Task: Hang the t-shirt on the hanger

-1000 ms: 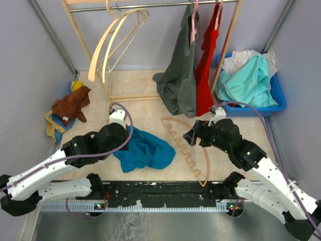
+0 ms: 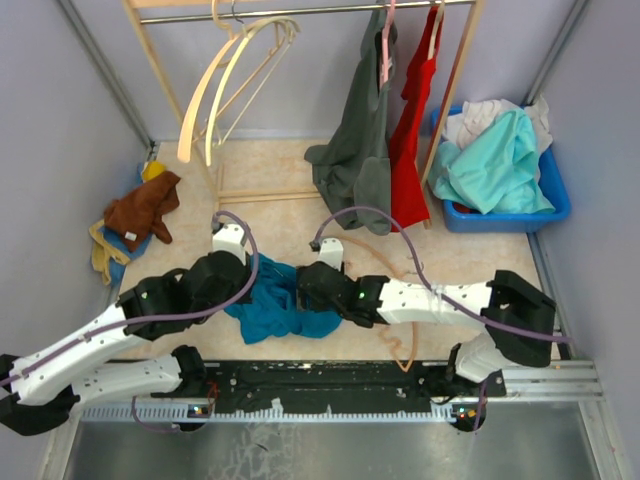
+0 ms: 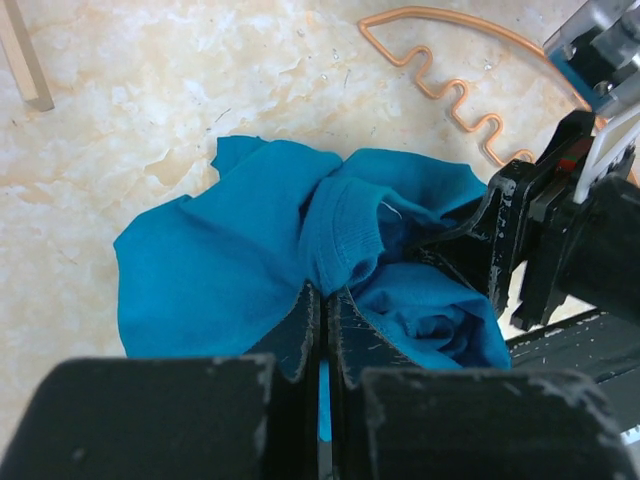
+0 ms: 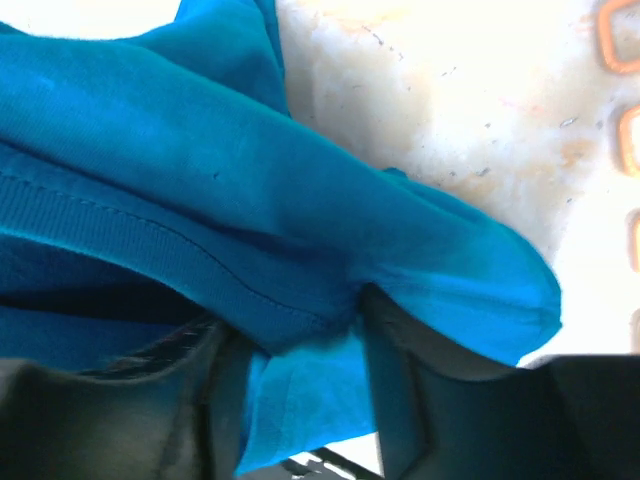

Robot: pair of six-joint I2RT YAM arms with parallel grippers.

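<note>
The teal t shirt (image 2: 285, 303) lies crumpled on the floor between both arms. In the left wrist view, my left gripper is shut, and folds of the shirt (image 3: 215, 265) gather into its fingertips. My right gripper stands part open over the shirt's right side, a ribbed band of the cloth (image 4: 230, 265) passing between its fingers. From above, its arm hides part of the shirt. A tan hanger (image 3: 450, 80) with a wavy edge lies flat on the floor, right of the shirt and partly under the right arm.
Empty wooden hangers (image 2: 215, 95) hang from the rail (image 2: 320, 11); a grey garment (image 2: 355, 150) and a red one (image 2: 408, 150) hang farther right. A blue basket (image 2: 510, 222) of cloth stands at right, a pile of clothes (image 2: 140, 210) at left. Floor behind the shirt is clear.
My right gripper has come left from beyond the hanger onto the shirt, with the band of cloth now between its fingers. The left arm has hardly moved.
</note>
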